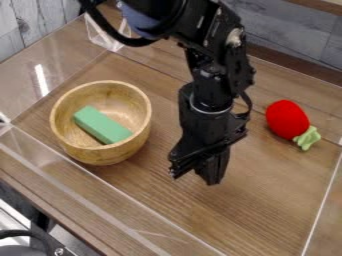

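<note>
My black gripper (203, 160) hangs over the middle of the wooden table, its fingers pointing down near the bare surface; whether they are apart or closed is hard to tell. To its left stands a wooden bowl (74, 105) with a green block (100, 125) inside. At the right lie a red object (286, 118) and a small pale green piece (305, 137) touching it.
The table (160, 215) is clear in front of the gripper and at the lower right. Its back edge runs along the top, and dark cables or hardware show at the lower left corner.
</note>
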